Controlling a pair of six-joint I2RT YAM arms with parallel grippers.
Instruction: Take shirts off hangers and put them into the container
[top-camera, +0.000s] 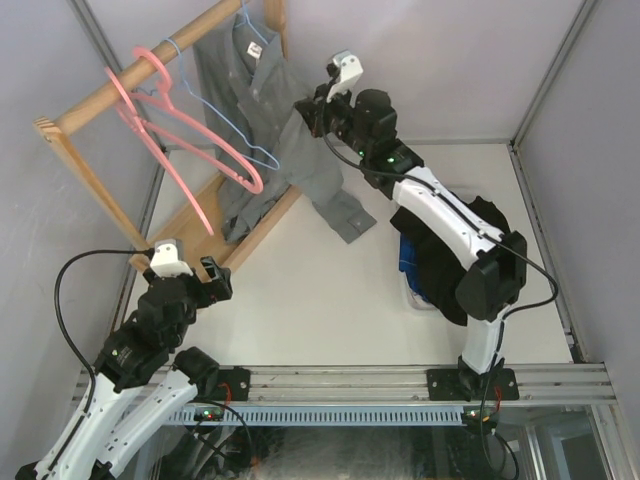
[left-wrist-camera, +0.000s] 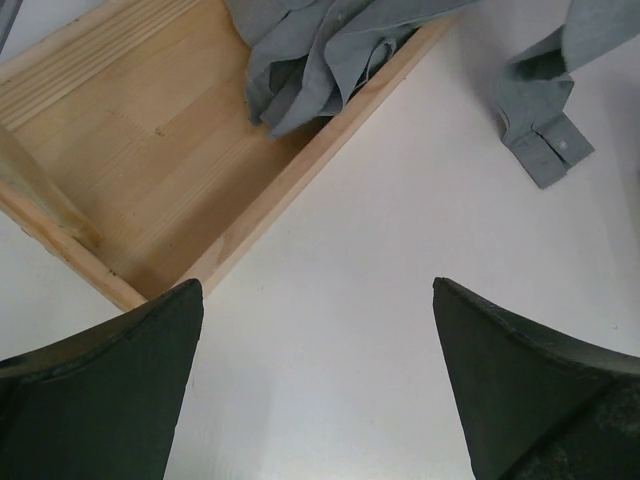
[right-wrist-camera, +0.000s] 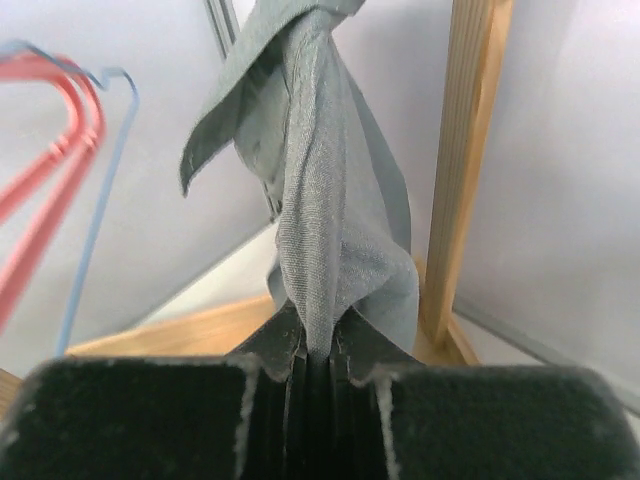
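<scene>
The grey shirt (top-camera: 262, 110) hangs at the far end of the wooden rack, and a light blue hanger (top-camera: 247, 18) shows at its collar. My right gripper is shut on a bunched fold of the shirt (right-wrist-camera: 325, 200), which stretches taut up from the fingers. Seen from above, the right gripper (top-camera: 308, 112) pulls the cloth to the right of the rack, and a sleeve (top-camera: 345, 213) dangles below it. My left gripper stands open near the rack's front corner, with only bare table visible between its fingers.
Pink hangers (top-camera: 165, 110) and an empty blue hanger (top-camera: 215, 112) hang on the rack's bar (top-camera: 150, 62) nearer the front. Dark clothes (top-camera: 428, 245) lie in a clear bin at the right, partly under the right arm. The middle of the white table (top-camera: 320, 290) is free.
</scene>
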